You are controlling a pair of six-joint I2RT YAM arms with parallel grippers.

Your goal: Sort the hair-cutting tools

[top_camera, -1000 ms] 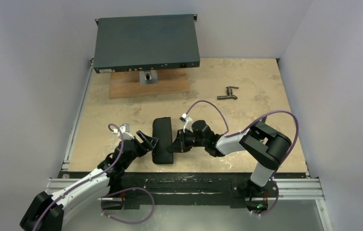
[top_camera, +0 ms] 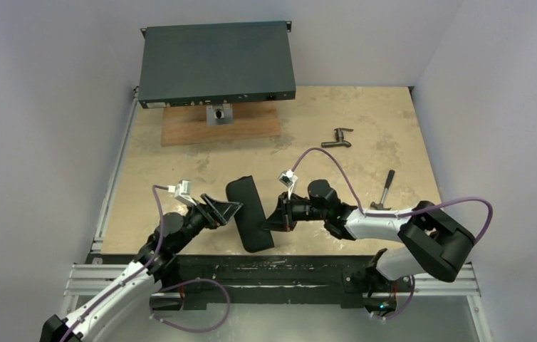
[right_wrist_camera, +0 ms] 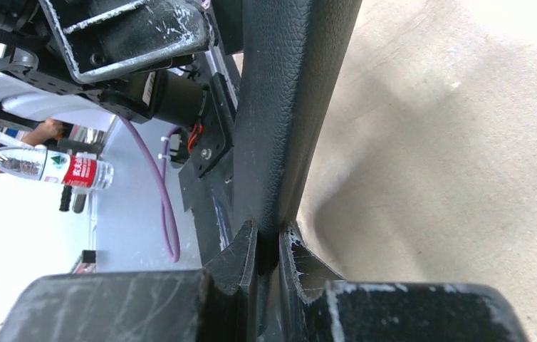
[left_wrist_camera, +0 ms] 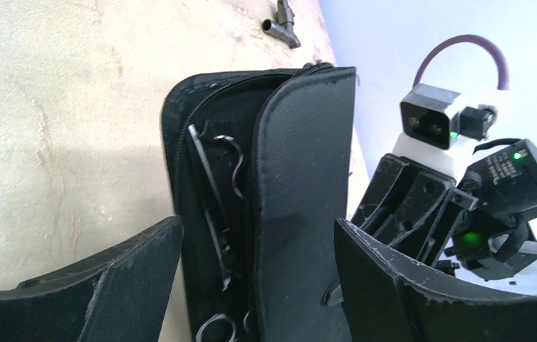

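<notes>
A black zip case point(top_camera: 246, 214) stands near the front middle. In the left wrist view the case point(left_wrist_camera: 301, 171) is partly unzipped, showing a thin silver tool point(left_wrist_camera: 208, 185), a curved piece and ring handles inside. My right gripper point(top_camera: 273, 222) is shut on the case's edge; in the right wrist view its fingertips point(right_wrist_camera: 270, 239) pinch the black side point(right_wrist_camera: 280, 128). My left gripper point(top_camera: 226, 210) is open at the case's upper left, its fingers at either side of the lower edge of the left wrist view.
A metal faucet point(top_camera: 336, 142) lies at the back right, a dark-handled tool point(top_camera: 389, 182) at the right. A wooden board point(top_camera: 187, 128) sits under a large dark box point(top_camera: 216, 60) at the back. The table's left and centre are clear.
The case has shifted toward the front right and tilted slightly, with my right gripper moving right along with it. My left arm has also moved a little.
</notes>
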